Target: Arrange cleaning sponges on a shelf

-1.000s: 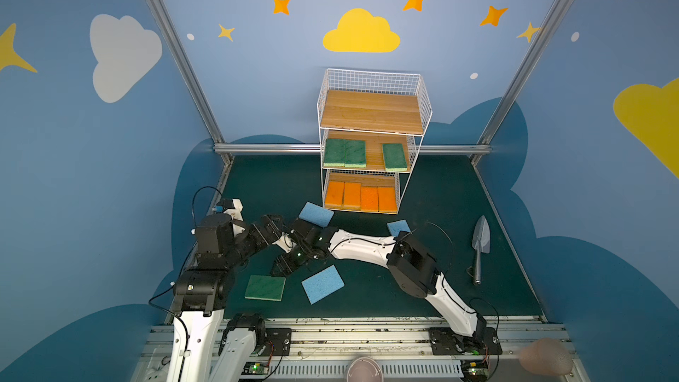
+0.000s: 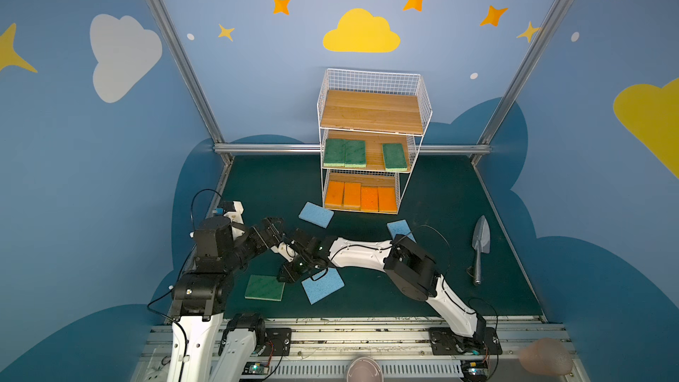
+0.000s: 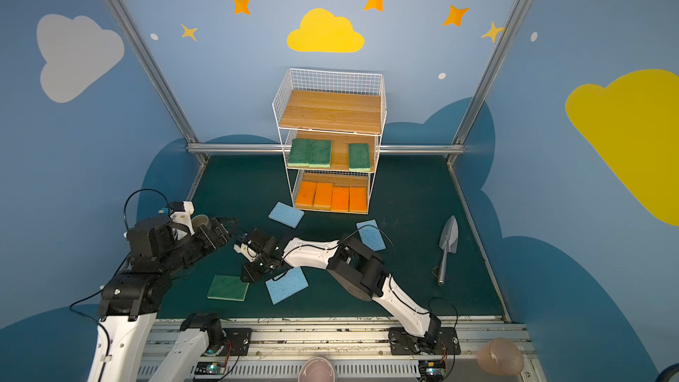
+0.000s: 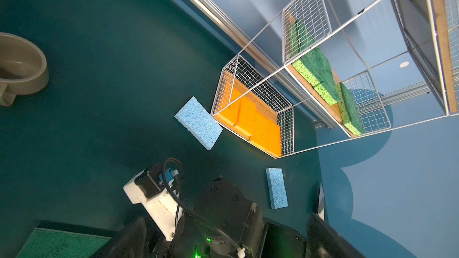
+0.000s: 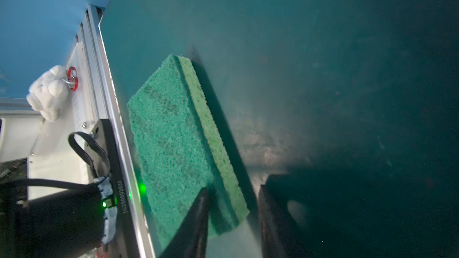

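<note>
A green sponge (image 5: pixel 172 143) lies on the mat at the front left (image 2: pixel 264 287). My right gripper hangs low at its edge, fingers part open and blurred, not closed on it. My left gripper (image 2: pixel 272 232) is raised at the left, open and empty. The wire shelf (image 2: pixel 371 111) has a bare top board, three green sponges (image 2: pixel 394 157) on the middle level and several orange ones (image 2: pixel 369 198) on the bottom. Blue sponges lie on the mat: one (image 2: pixel 316 215) by the shelf, one (image 2: pixel 323 285) near the front, one (image 2: pixel 399 228) behind the right arm.
A trowel (image 2: pixel 479 254) lies at the right. A grey cup (image 4: pixel 21 67) stands at the left. The front rail (image 5: pixel 125 162) runs close to the green sponge. Both arms are close together at the left front.
My right gripper has moved down toward the front, closer to the green sponge. The left arm has shifted only slightly; sponges are unmoved.
</note>
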